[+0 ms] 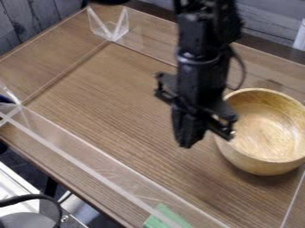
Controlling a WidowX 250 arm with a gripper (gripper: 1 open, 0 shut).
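Note:
My black gripper (pixel 191 132) hangs over the middle right of the wooden table, its tip just left of a wooden bowl (pixel 265 142). It is blurred and appears shut, with nothing visible between its fingers. The arm hides part of the table behind it and the bowl's upper left edge.
A clear plastic strip (pixel 71 162) runs along the near left edge. A green piece (pixel 167 216) lies at the bottom. Cables and dark gear are off the left edge. The table's left and middle are clear; a wall stands at the back right.

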